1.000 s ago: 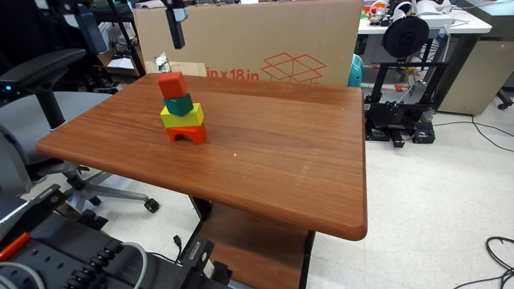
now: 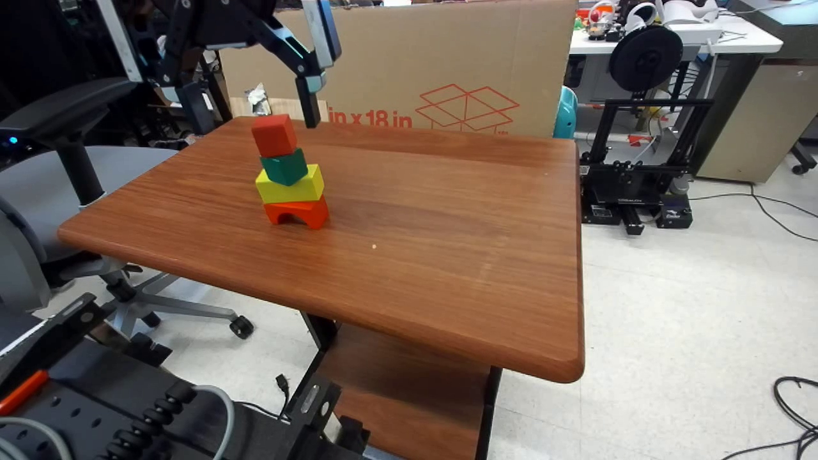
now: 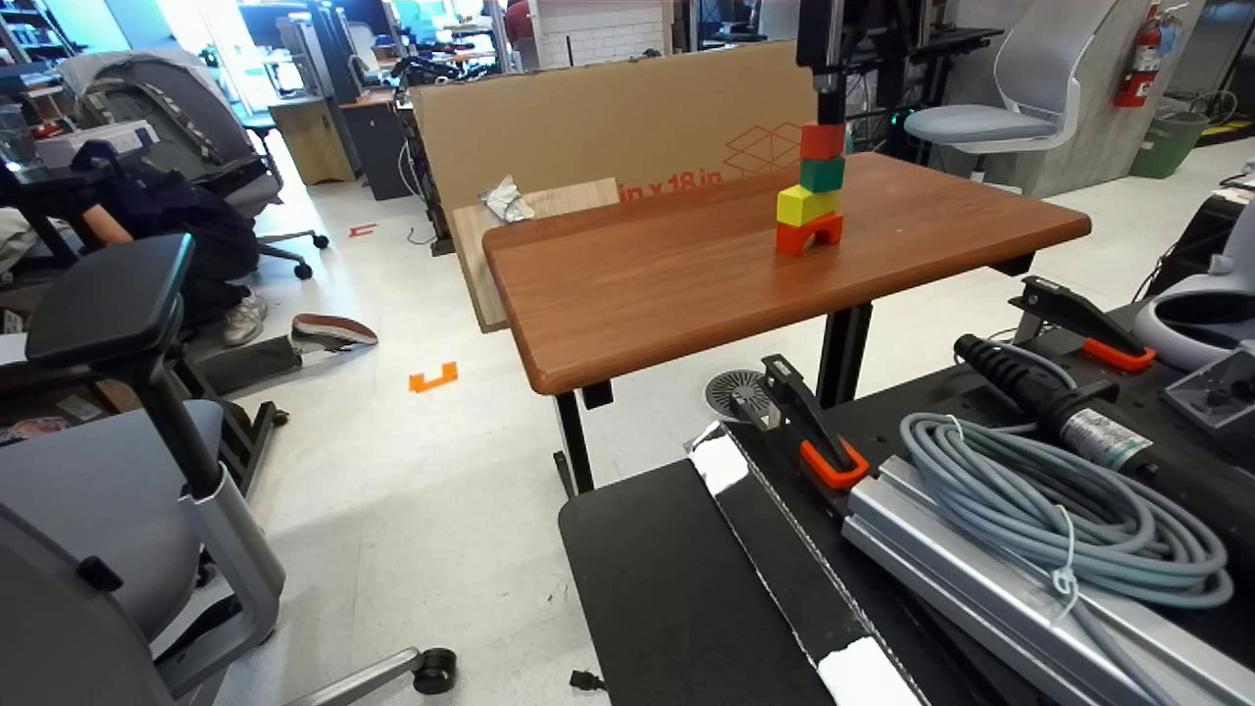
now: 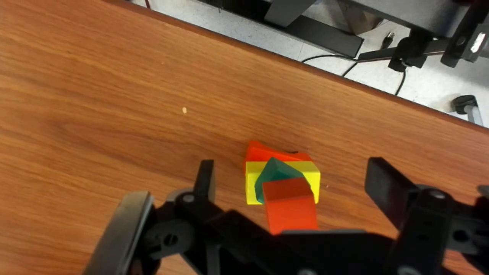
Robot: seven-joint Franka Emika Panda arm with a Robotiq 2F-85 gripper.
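A stack stands on the wooden table (image 2: 452,222), with an orange-red arch (image 2: 314,214) at the bottom, then a yellow block (image 2: 307,184), a green block (image 2: 285,168) and a red block (image 2: 273,137) on top. My gripper (image 2: 257,115) is open above the table near the stack's top, its fingers wide apart and nothing held. In the wrist view, the red block (image 4: 291,206) shows between the spread fingers, touching neither. The gripper's body hides part of the view below it.
A tall cardboard sheet (image 2: 429,69) rises behind the table's far edge. The tabletop right of the stack is clear. Clamps and a coiled grey cable (image 3: 1059,506) lie on the black bench in front.
My gripper has come down and nearer to the top of the stack, staying open. The blocks have not moved.
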